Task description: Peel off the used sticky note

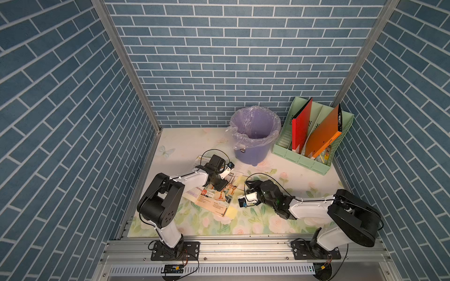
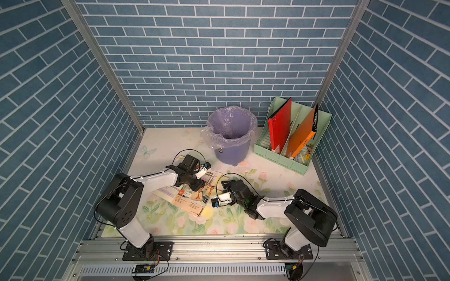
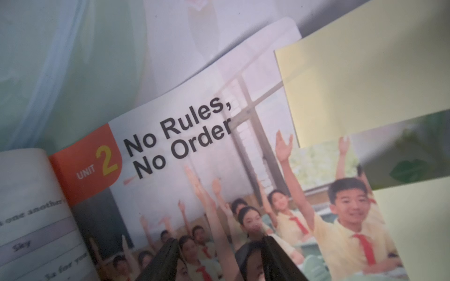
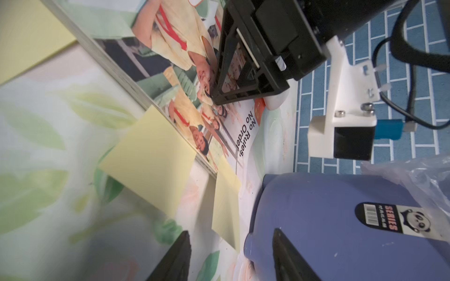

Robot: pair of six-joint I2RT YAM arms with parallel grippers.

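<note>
The open textbook (image 3: 173, 196) shows its "No Rules, No Order" page, with yellow sticky notes along its right edge: a folded-up upper note (image 3: 361, 75), a lower one (image 4: 227, 206) and one at the near corner (image 1: 230, 211). My left gripper is low over the photo page, fingers apart with nothing visible between them. My right gripper stands to the right of the book beside the notes, fingers apart, nothing between them.
A purple bin (image 1: 253, 154) with a plastic liner stands behind the book. A green file tray (image 1: 300, 161) with red and orange folders is at back right. The back left table top is clear.
</note>
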